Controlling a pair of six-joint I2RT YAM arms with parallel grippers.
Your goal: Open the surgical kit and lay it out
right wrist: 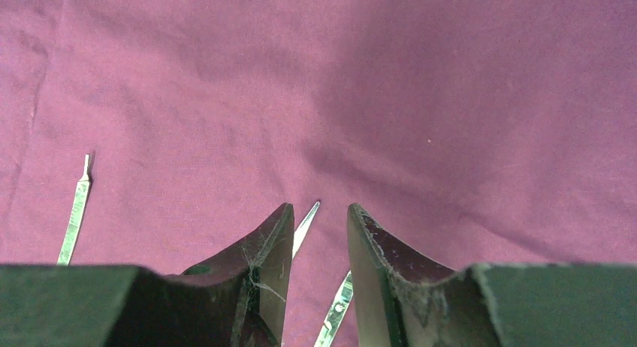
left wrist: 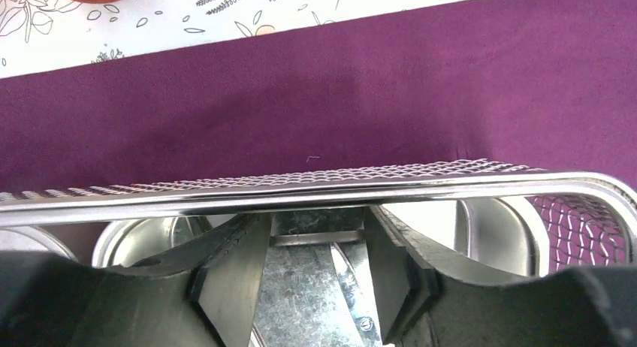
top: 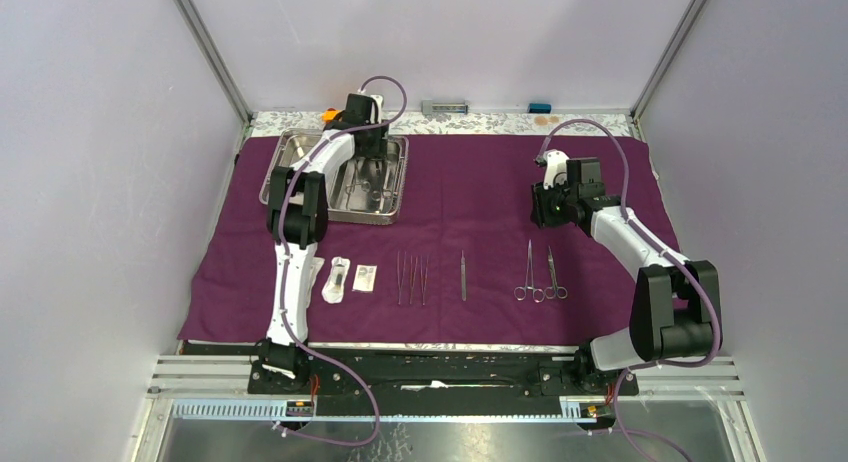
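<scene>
The steel mesh tray [top: 372,218] stands at the back left of the purple cloth, with ring-handled instruments [top: 364,186] still lying in it. Over the tray's back part is my left gripper, its fingers apart beside the far rim; beneath and between them an instrument blade [left wrist: 347,279] shows on the tray floor. My right gripper hovers open and empty over cloth, behind two scissor-like instruments [top: 530,272]. In a front row lie thin tweezers [top: 413,280], a scalpel handle [top: 463,278], a sealed packet [top: 336,280] and a small white packet [top: 365,279].
Another packet is mostly covered by the left arm in the top view. An orange object [top: 330,114], a grey box [top: 444,108] and a blue block [top: 540,109] sit along the back edge. Cloth between tray and right gripper is clear.
</scene>
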